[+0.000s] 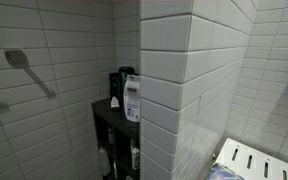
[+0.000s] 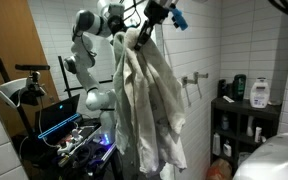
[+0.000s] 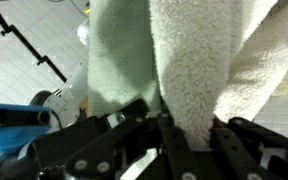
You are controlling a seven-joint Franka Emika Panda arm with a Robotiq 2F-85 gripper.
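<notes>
A large pale towel (image 2: pixel 149 100), whitish with a faint green tone, hangs in long folds in exterior view 2. My gripper (image 2: pixel 135 40) is at its top, high above the floor, shut on the cloth. Close up in the wrist view, the towel (image 3: pixel 189 70) runs down into my gripper and covers much of the picture. Bunched fabric passes down between the fingertips. Exterior view 1 shows neither the arm nor this towel.
Hooks (image 2: pixel 195 77) stick out from the tiled wall behind the towel. To the right is a black shelf (image 2: pixel 234 105) bearing a white bottle (image 2: pixel 260 93). A tiled corner (image 1: pixel 169 90) blocks much of exterior view 1; right of it stands a white slatted bench (image 1: pixel 259 162).
</notes>
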